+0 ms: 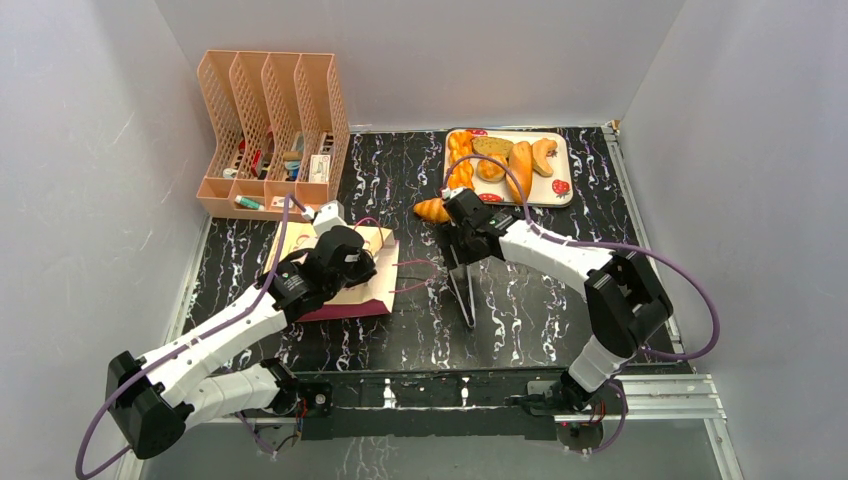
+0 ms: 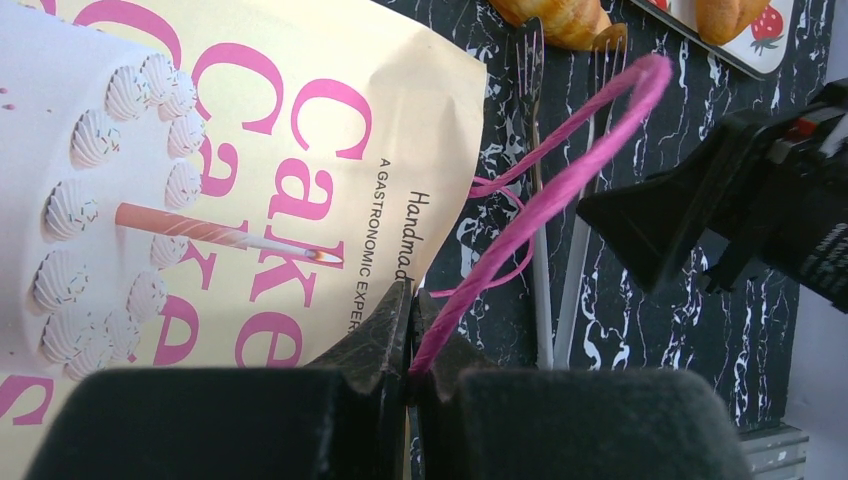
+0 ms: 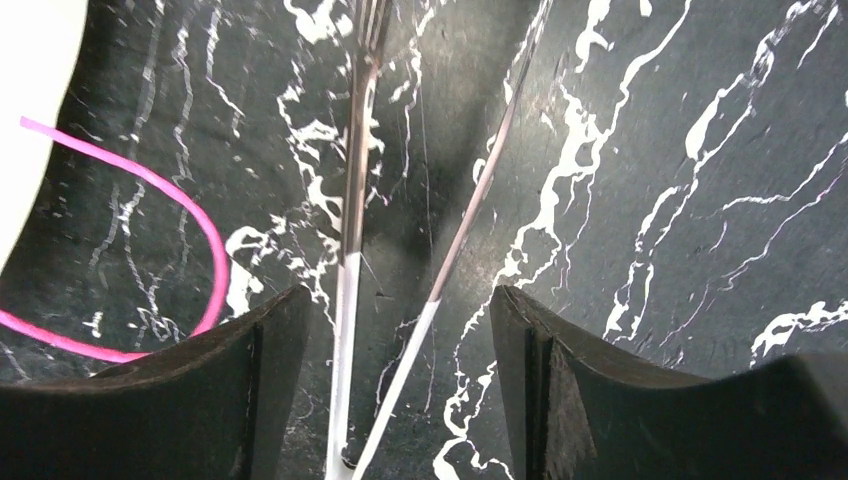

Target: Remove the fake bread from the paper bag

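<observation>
The cream paper bag (image 2: pixel 240 200), printed with pink letters and a cake, lies under my left gripper (image 1: pixel 365 268). That gripper is shut at the bag's edge, where paper and a pink cord handle (image 2: pixel 560 195) run in at its fingers (image 2: pixel 385 320). Its inside is hidden, so bread within cannot be seen. My right gripper stands open, fingers wide apart, above metal tongs (image 3: pixel 346 280) on the dark table. Both tong arms pass between the fingers without touching them. A croissant (image 1: pixel 432 210) rests on the table by the tongs' pronged ends.
Several fake breads sit on a strawberry-patterned tray (image 1: pixel 562 170) at the back right. A peach-coloured rack (image 1: pixel 225 95) with small items stands at the back left. Table (image 1: pixel 540 310) to the right of the tongs is clear.
</observation>
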